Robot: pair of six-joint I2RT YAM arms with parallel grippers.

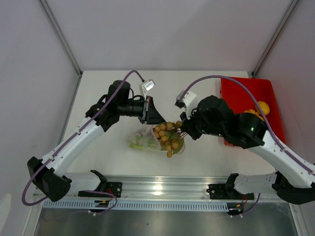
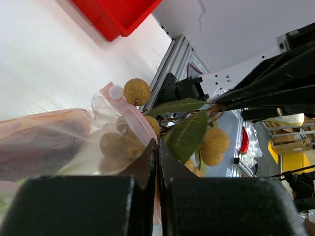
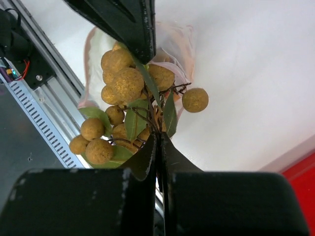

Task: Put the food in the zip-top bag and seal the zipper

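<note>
A pinkish clear zip bag (image 1: 142, 140) with green and dark contents lies mid-table. My left gripper is shut on the bag's rim. My right gripper is shut on the stems of a bunch of round yellow-brown fruit with leaves, at the bag's opening; several fruits hang outside it, others show through the plastic in the left wrist view.
A red bin (image 1: 231, 91) with yellow food stands at the right of the table. The back of the table is clear. The table's front edge and metal rail lie just below the bag.
</note>
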